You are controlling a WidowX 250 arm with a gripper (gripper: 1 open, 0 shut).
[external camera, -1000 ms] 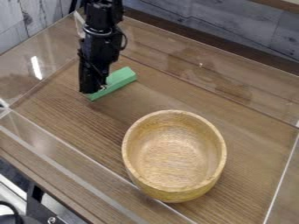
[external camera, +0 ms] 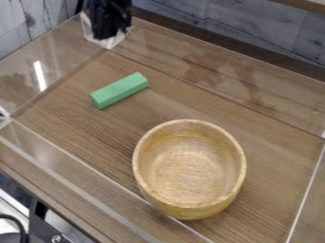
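Observation:
A green rectangular block lies at a slant on the wooden table, left of centre. An empty round wooden bowl stands in the lower right. My gripper is at the top edge, above and behind the block and apart from it, partly cut off and blurred. A pale patch shows at its lower end; whether anything is between the fingers is unclear.
A tiled wall runs along the back and top right. The table's left edge shows at bottom left, with dark cables beyond. Apart from the bowl, the middle and right of the table are clear.
My gripper has moved up and back, away from the green block, to the top of the view. The block now lies clear of it.

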